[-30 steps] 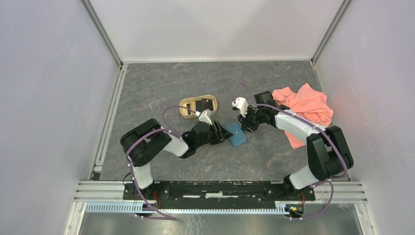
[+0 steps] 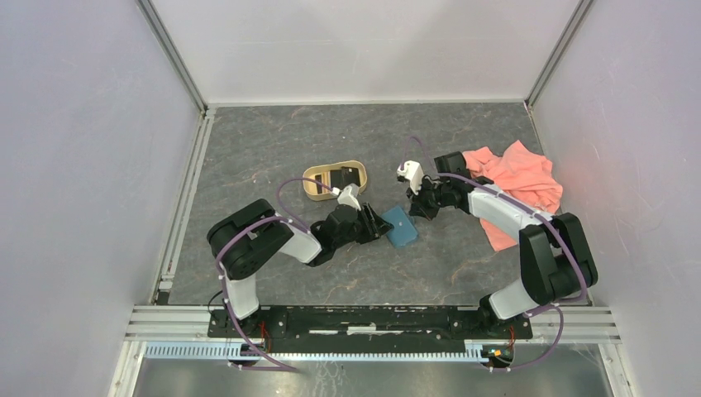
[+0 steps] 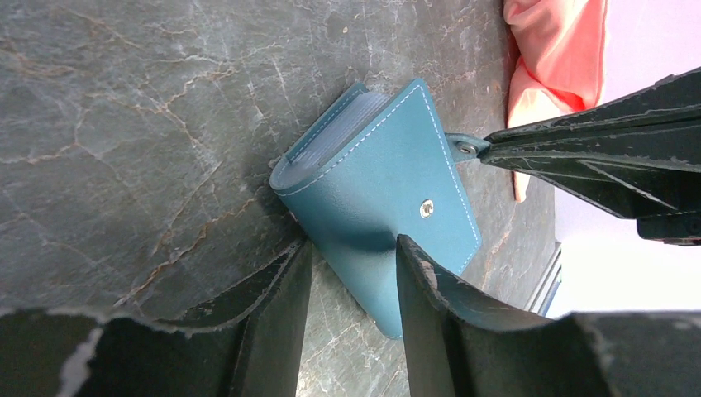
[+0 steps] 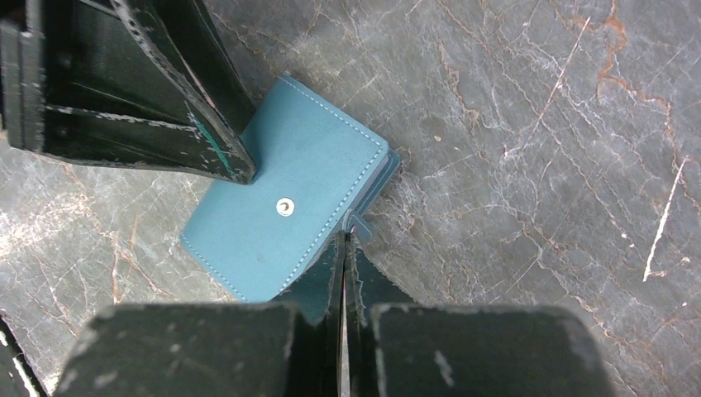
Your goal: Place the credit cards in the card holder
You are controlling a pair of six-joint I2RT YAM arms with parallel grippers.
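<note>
A blue stitched card holder (image 2: 400,227) with a snap button lies on the table between both grippers. In the left wrist view its clear sleeves show along one edge, and my left gripper is part open over its lower side, one fingertip against the cover. My right gripper is shut at the holder's edge, its tips on the small snap tab, which in the left wrist view sticks out toward them. Dark cards (image 2: 329,179) lie in a beige tray behind the left arm.
A pink cloth (image 2: 529,174) lies at the right side. The back and left of the grey tabletop (image 2: 264,141) are otherwise clear. White walls enclose the workspace.
My right gripper has shifted slightly to the right. The left arm and the card holder look almost unchanged.
</note>
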